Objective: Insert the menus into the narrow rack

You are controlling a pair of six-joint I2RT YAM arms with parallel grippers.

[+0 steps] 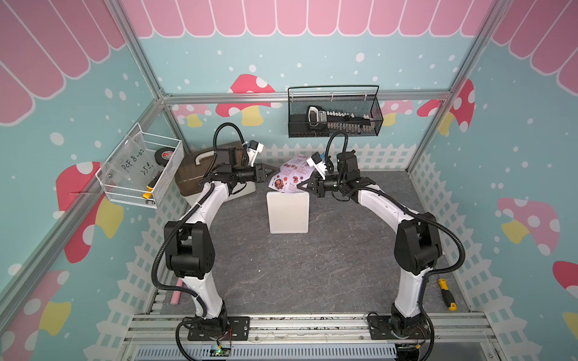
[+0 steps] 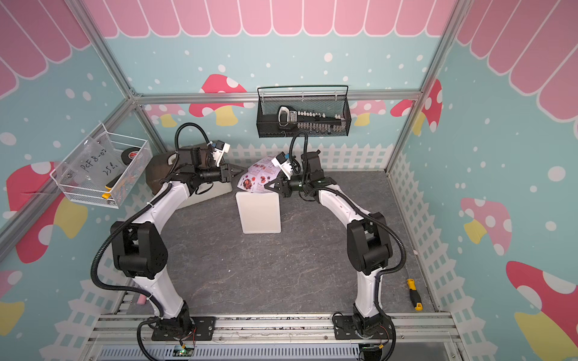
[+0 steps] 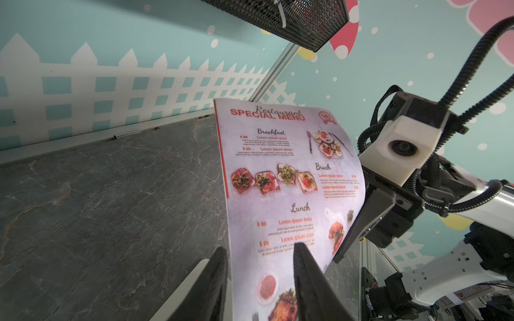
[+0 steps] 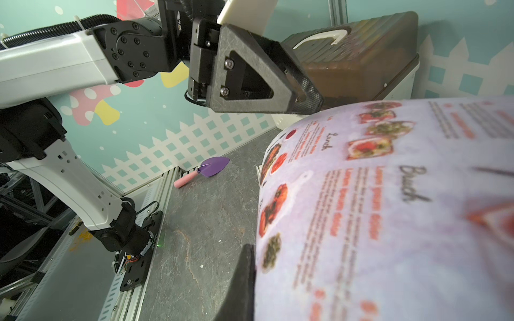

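Observation:
My right gripper [image 1: 302, 185] is shut on the right edge of a printed menu [image 3: 278, 214], which stands raised and curved above the table. In the left wrist view the dark right fingers [image 3: 369, 214] meet that edge. Just left of the sheet is my left gripper [image 1: 272, 172], open; its fingers [image 3: 211, 283] appear on both sides of the menu's lower left part, with no grip on it. Directly in front of the menu, nearer the robot, stands the pale narrow rack [image 1: 288, 213]. The rack's slot and the menu's bottom edge are hidden from the top views.
A brown-lidded case [image 1: 201, 171] sits behind the left arm. On the back wall hangs a black mesh basket [image 1: 335, 117]; a white wire basket [image 1: 141, 171] is on the left. A purple trowel [image 4: 214, 165] and a screwdriver [image 1: 446, 294] lie near the sides. The front tabletop is clear.

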